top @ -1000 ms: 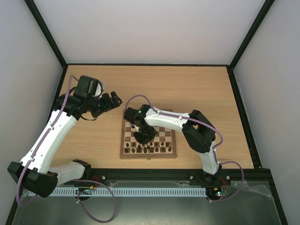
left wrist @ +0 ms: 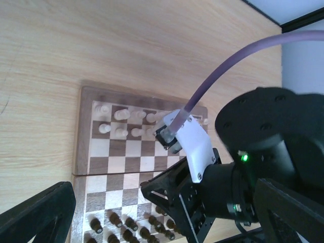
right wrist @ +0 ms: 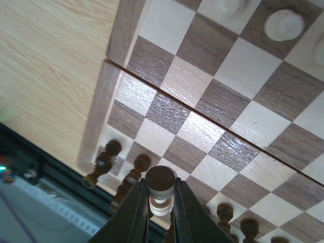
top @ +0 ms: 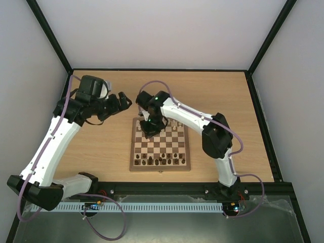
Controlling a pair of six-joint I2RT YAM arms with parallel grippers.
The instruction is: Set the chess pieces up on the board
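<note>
My right gripper is over the left part of the chessboard. In the right wrist view its fingers are shut on a white chess piece, whose round brown base faces the camera. The piece is clear of the board. Dark pieces stand in two rows along the near side. At the far side are white pieces, partly hidden by the right arm in the left wrist view. My left gripper hangs left of the board, open and empty.
Bare table surrounds the board to the left, back and right. The right arm reaches across the board from the right. A seam divides the board in two halves. The middle rows are mostly empty.
The right gripper has moved from the near dark pieces toward the far left of the board. The left arm has shifted slightly.
</note>
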